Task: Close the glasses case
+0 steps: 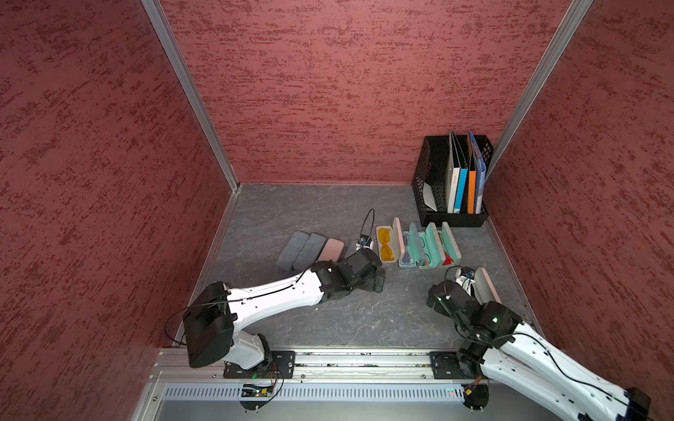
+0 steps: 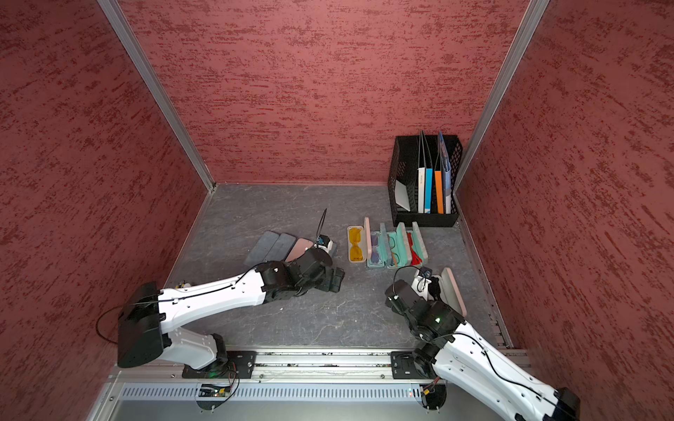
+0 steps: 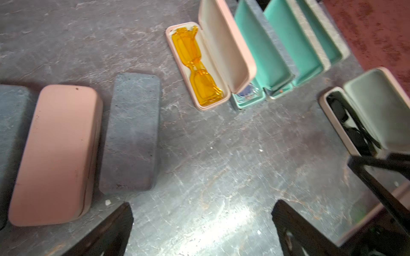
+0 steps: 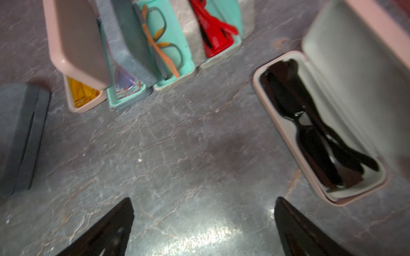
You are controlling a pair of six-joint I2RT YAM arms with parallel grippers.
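An open pale pink case (image 4: 316, 187) with dark sunglasses lies at the right front. A row of open cases stands at centre-right: pink with yellow glasses (image 3: 196, 68), grey-mint, mint (image 4: 175, 64), one with red glasses (image 4: 215, 38). Closed grey (image 3: 128, 132) and pink (image 3: 55, 153) cases lie left of the row. My open left gripper is over the table near the closed cases, nothing between its fingers. My open right gripper hangs over bare table left of the sunglasses case, empty too.
A black basket (image 1: 449, 219) with binders stands at the back right. The back left of the table and the front middle are clear.
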